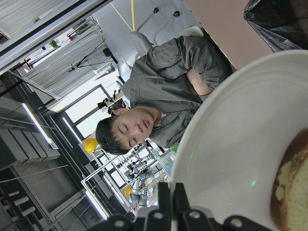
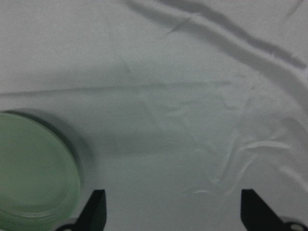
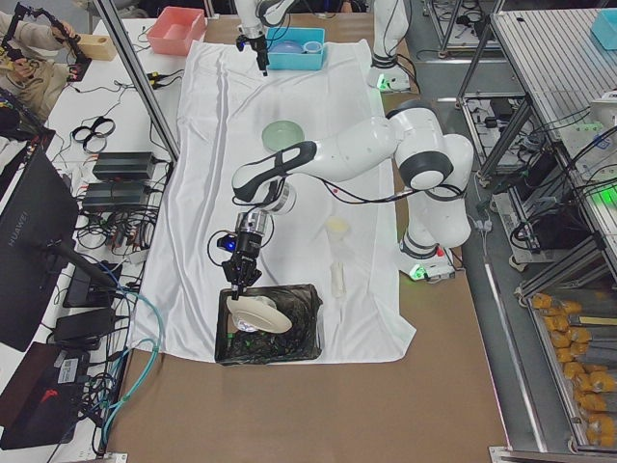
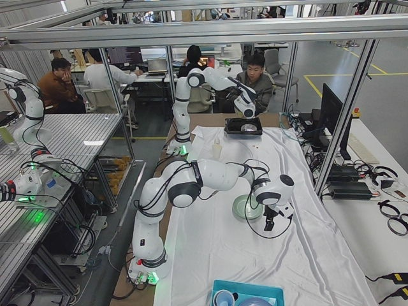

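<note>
My left gripper (image 3: pixel 239 289) is shut on the rim of a white plate (image 1: pixel 226 134) over a black-lined bin (image 3: pixel 299 342). The left wrist view shows the plate tilted, a piece of bread (image 1: pixel 291 187) on it. My right gripper stands open above the white cloth, beside a green plate (image 2: pixel 33 173), with nothing between its fingers.
A blue tub (image 3: pixel 294 58) holding dishes is at the far end of the cloth, a pink tub (image 3: pixel 175 31) on the side table. A pale item (image 3: pixel 337 280) lies near the bin. A monitor and cables line the left side.
</note>
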